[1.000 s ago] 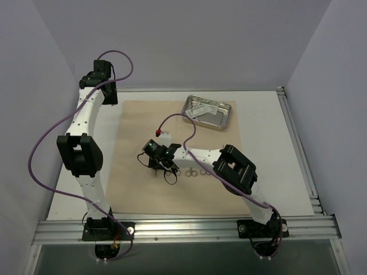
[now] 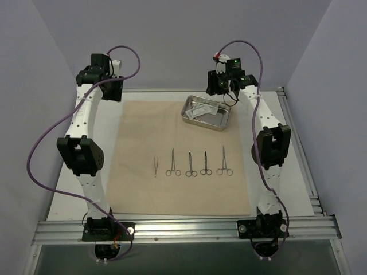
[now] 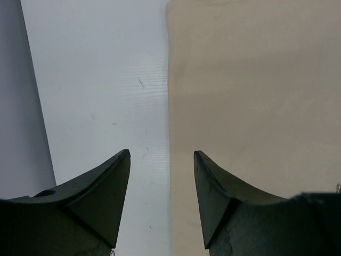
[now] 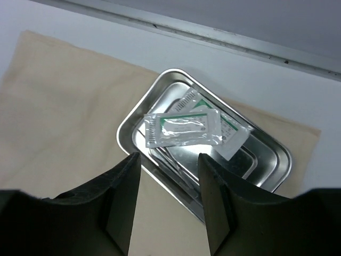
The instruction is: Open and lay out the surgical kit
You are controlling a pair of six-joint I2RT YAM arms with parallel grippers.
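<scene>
A steel tray at the cloth's back right holds white packets, with some thin metal items partly beneath them in the right wrist view. On the beige cloth, tweezers and several scissor-like instruments lie in a row. My left gripper hangs high over the back left, open in the left wrist view, nothing between its fingers. My right gripper is above the back edge beside the tray, open, with nothing between its fingers.
The cloth is bare on its left and front. White table shows around it, bordered by metal rails and grey walls.
My right gripper has risen from over the instrument row and moved back and right to beside the tray. My left gripper has shifted slightly right and up.
</scene>
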